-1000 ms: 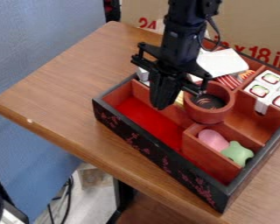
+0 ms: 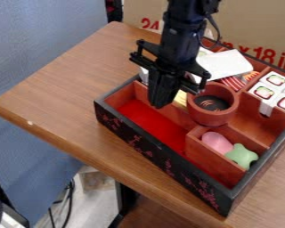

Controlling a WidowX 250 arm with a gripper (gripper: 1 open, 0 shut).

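Note:
My black gripper point(image 2: 169, 85) hangs over the red-lined box point(image 2: 151, 126), its fingers low over the back-left part beside a round red cup point(image 2: 212, 104). Whether the fingers are open or shut, or hold anything, cannot be made out. A pink piece point(image 2: 216, 141) and a green piece point(image 2: 241, 156) lie in a front compartment. White printed blocks point(image 2: 274, 93) sit at the box's back right.
The wooden table point(image 2: 61, 107) is clear to the left of the box. A white card point(image 2: 226, 65) and red striped items lie behind the gripper. A cardboard box point(image 2: 252, 31) stands at the back.

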